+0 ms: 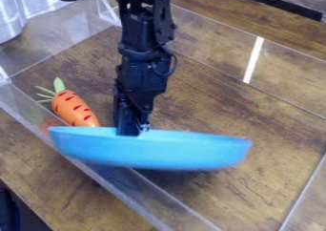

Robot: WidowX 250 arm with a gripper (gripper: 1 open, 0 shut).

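Note:
A light blue oval dish (159, 151) is tilted above the wooden floor of a clear-walled enclosure. The black gripper (132, 120) reaches down to the dish's near left part, its tips at or behind the rim; whether it is closed on the rim is hard to tell. An orange toy carrot (71, 107) with green leaves lies to the left of the gripper, its lower end partly behind the dish.
Transparent walls run along the left front, back and right. Bare wooden floor (230, 101) is free to the right and behind. A white cloth or bag (18, 10) sits outside at the top left.

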